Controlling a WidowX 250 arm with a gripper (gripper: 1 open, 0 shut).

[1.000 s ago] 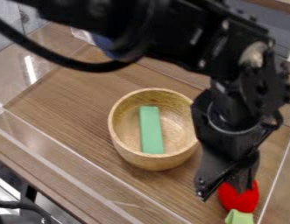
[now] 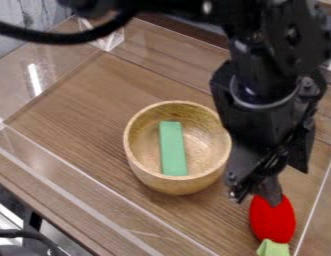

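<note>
A dark gripper [image 2: 251, 186] hangs over the right part of the wooden table, its fingers open, just above and left of a red object [image 2: 272, 218] with a pale green end [image 2: 273, 248]. A wooden bowl [image 2: 146, 168] in the middle holds a green bar [image 2: 172, 148]. The arm hides the table behind it at upper right.
Clear plastic walls or strips edge the table [image 2: 94, 100] at the left and front. Bare wood lies left of and behind the bowl. A black cable crosses the top left.
The arm and gripper have risen and shifted back from lower over the red object, uncovering more of it. The bowl and objects look unmoved.
</note>
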